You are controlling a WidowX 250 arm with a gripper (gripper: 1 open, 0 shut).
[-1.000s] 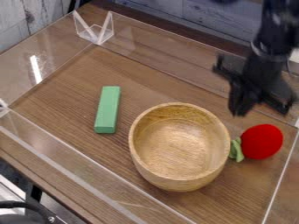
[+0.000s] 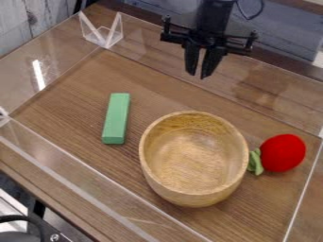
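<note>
My gripper [image 2: 198, 64] hangs over the back middle of the table, shut, with nothing seen between its fingers. Below it lies a pale yellow oval bowl [image 2: 194, 191], empty. A red round object [image 2: 285, 151] with a small green part sits right of the bowl, and a green bar [image 2: 116, 118] lies on the table left of it.
The wooden table [image 2: 63, 132] has free room at the left and between gripper and bowl. A clear plastic object [image 2: 104, 28] is at the back left.
My arm has moved left and back, from above the red object to the back middle. The objects on the table have not moved.
</note>
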